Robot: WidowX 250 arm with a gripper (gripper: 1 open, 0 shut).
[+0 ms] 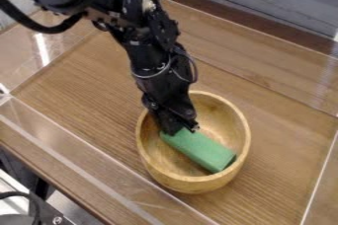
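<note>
The black robot gripper [177,120] reaches down from the top left into a yellow wooden bowl [222,106]. Its fingertips are at the upper left end of a green block [204,151], which lies tilted along the bowl's floor. The gripper hides that end of the block, and whether the fingers are shut on it cannot be made out.
The bowl stands on a wooden table [264,71] with open surface to its left, right and behind. A grey plank wall runs along the back. Black cables show at the lower left corner.
</note>
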